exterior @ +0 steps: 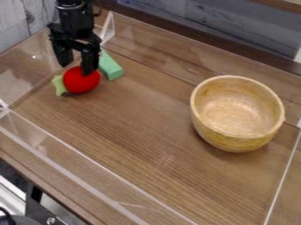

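My gripper [76,54] is at the upper left, dark, standing open just above a red round object [81,81]. A green block [109,64] lies just right of the red object, behind it. A light green piece [62,86] shows at the red object's left, partly hidden by it.
A large yellow bowl [238,112] stands at the right of the brown table [153,167]. The middle and front of the table are clear.
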